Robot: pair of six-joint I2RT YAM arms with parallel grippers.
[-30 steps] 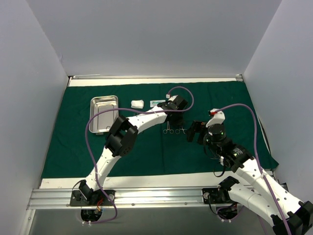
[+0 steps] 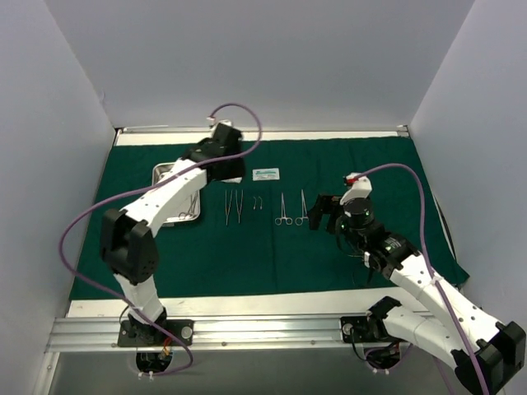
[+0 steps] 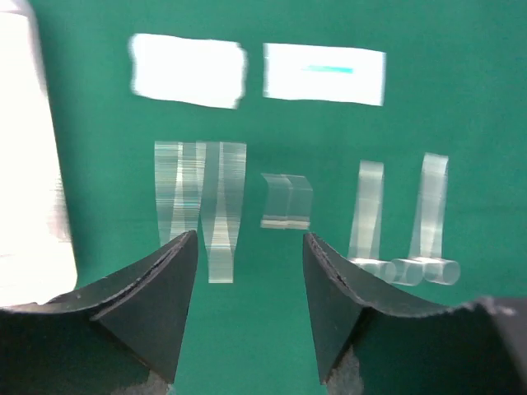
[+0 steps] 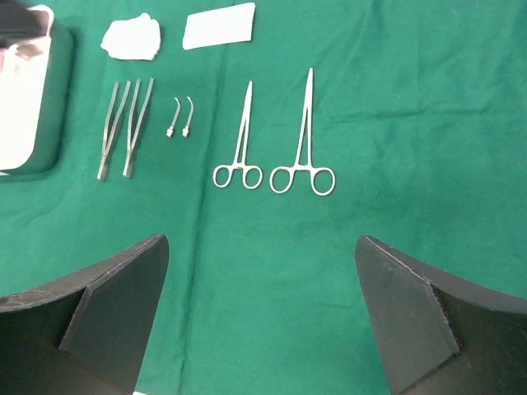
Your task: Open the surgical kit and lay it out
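Observation:
On the green cloth lie two tweezers (image 4: 134, 127), two small curved pieces (image 4: 188, 119), two scissor-like clamps (image 4: 300, 173), a white gauze pad (image 4: 130, 37) and a flat white packet (image 2: 266, 174). The steel tray (image 2: 188, 212) is at their left, partly under my left arm. My left gripper is open above the cloth beside the tray, nothing between its fingers; its view is motion-blurred. My right gripper is open over the cloth at the right, in front of the clamps, holding nothing.
Bare cloth (image 2: 247, 263) fills the front middle and the back right. Grey walls close in the sides and back, with a white table edge (image 2: 247, 302) along the front.
My left arm has swung left and back from over the clamps toward the tray, uncovering the clamps and tweezers. The right arm has barely moved.

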